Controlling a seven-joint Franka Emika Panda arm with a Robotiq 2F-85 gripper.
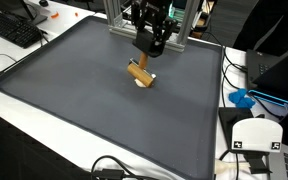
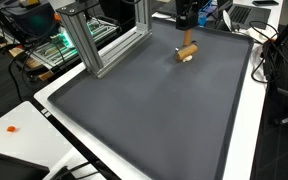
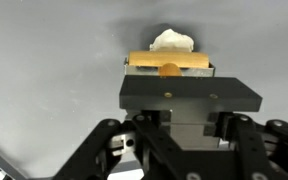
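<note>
A wooden mallet hangs head-down from my gripper (image 1: 145, 51), which is shut on its handle (image 1: 143, 60). The cylindrical head (image 1: 140, 73) is tan and lies roughly level, low over the grey table. Close under it is a small whitish lump (image 2: 187, 59), partly covered by the mallet in both exterior views. In the wrist view the lump (image 3: 172, 41) shows just beyond the mallet head (image 3: 174, 60), while a dark bar of the gripper hides most of the handle. Whether head and lump touch, I cannot tell.
The grey tabletop (image 2: 134, 115) is mostly bare around the mallet. A metal frame (image 2: 119, 50) stands at the table's edge. Beyond the table lie a keyboard (image 1: 13, 30), a blue object (image 1: 242, 98) and a white device (image 1: 256, 134).
</note>
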